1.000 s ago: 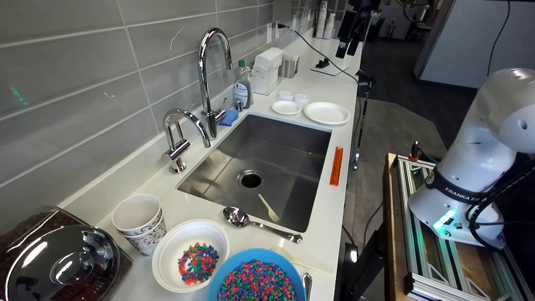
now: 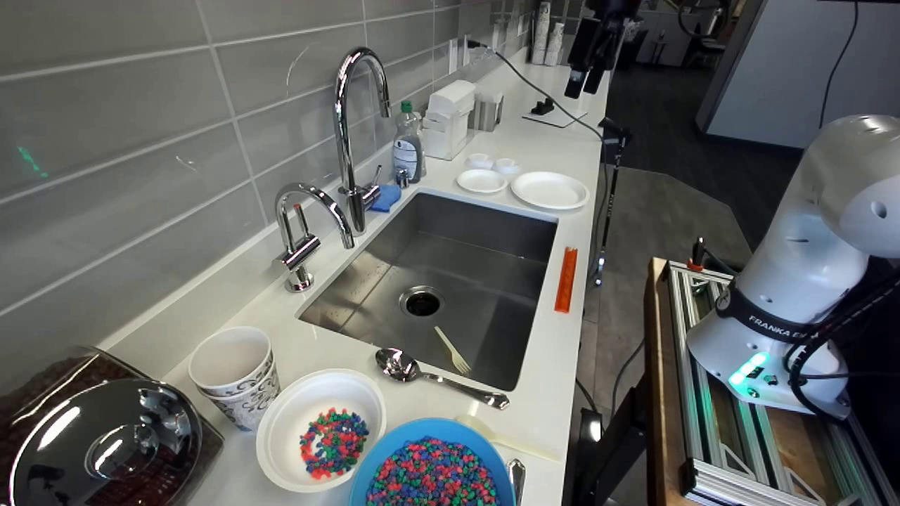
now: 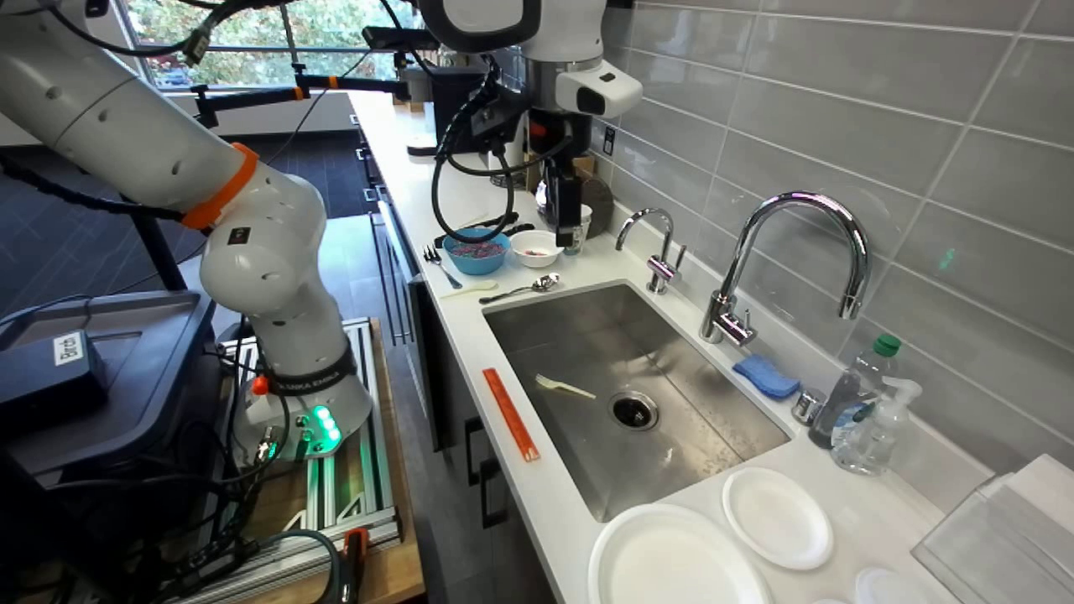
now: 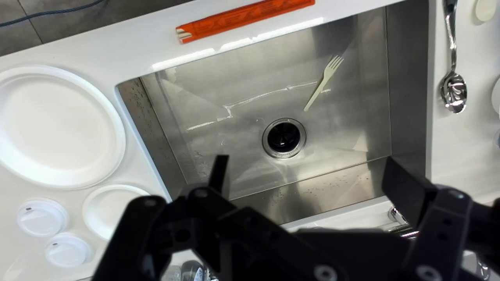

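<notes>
High over the sink (image 4: pixel 262 107), my gripper is open, its two black fingers wide apart with nothing between them. In exterior view 1 the gripper (image 2: pixel 586 83) shows at the top. A pale plastic fork (image 4: pixel 323 83) lies on the sink floor beside the drain (image 4: pixel 283 138). An orange packet (image 4: pixel 246 19) rests on the counter along the sink's front edge. Beyond the sink's other end are a slotted metal spoon (image 2: pixel 440 378), a white bowl (image 2: pixel 320 430) with some coloured beads and a blue bowl (image 2: pixel 434 464) full of them.
Two chrome faucets (image 2: pixel 346 135) (image 3: pixel 659 252) rise behind the sink. White plates (image 4: pixel 54 126) and small white lids (image 4: pixel 42 217) occupy one counter end, near a green-capped soap bottle (image 2: pixel 408 143). Stacked paper cups (image 2: pixel 236 379) stand near a shiny lid (image 2: pixel 105 447). The sink is mostly empty.
</notes>
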